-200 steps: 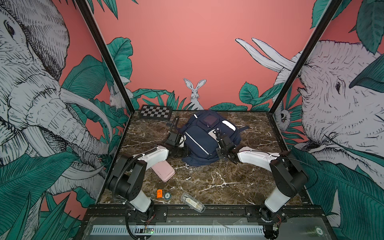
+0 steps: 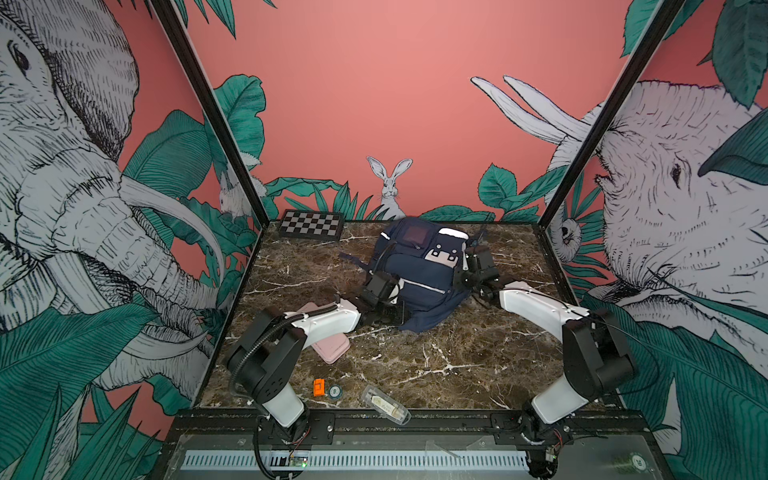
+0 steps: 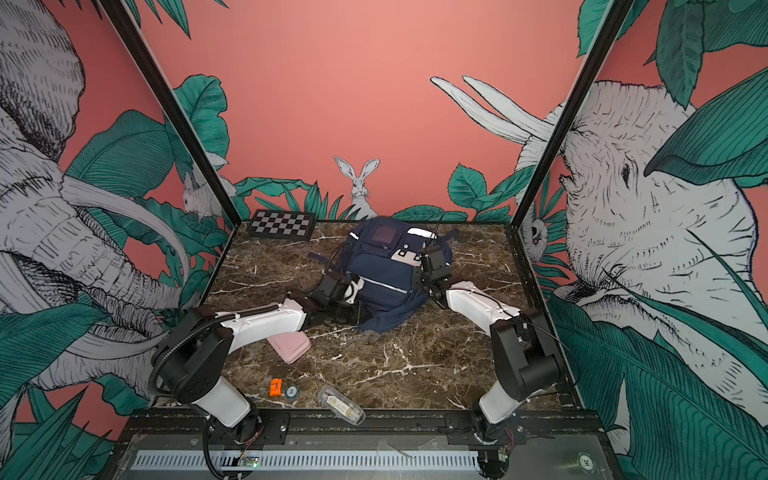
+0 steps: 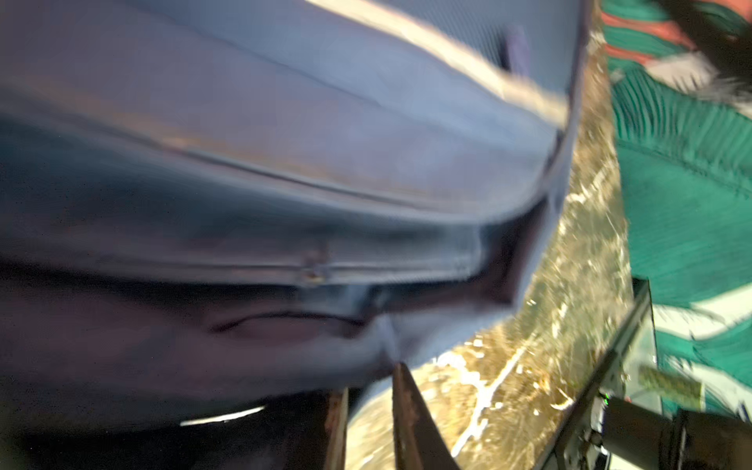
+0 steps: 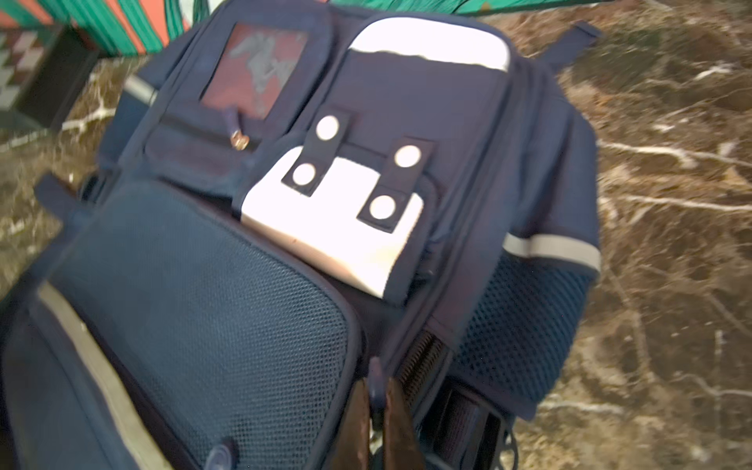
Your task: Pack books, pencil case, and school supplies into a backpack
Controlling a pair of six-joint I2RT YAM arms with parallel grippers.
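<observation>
The navy backpack [image 2: 420, 272] lies front up at the table's back middle. At its right side, my right gripper is shut on a dark zipper pull [image 5: 376, 372], which shows between the fingertips; a strip of zipper teeth [image 5: 423, 352] lies beside it. My left gripper is at the bag's near left corner, its fingers slightly apart and nothing seen between them. Partly under the left arm is a pink case [image 2: 330, 348]. Near the front edge lie an orange item [image 2: 319, 387], a small round item [image 2: 335, 393] and a clear case [image 2: 386, 405].
A black-and-grey checkered box [image 2: 312, 225] occupies the back left corner. Bare marble tabletop [image 2: 464, 368] spreads across the front middle and right. Loose straps stick out from the bag's sides.
My right gripper has moved right and toward the back along the bag. The left one has come right, toward the bag's near end. The backpack has turned and shifted slightly right.
</observation>
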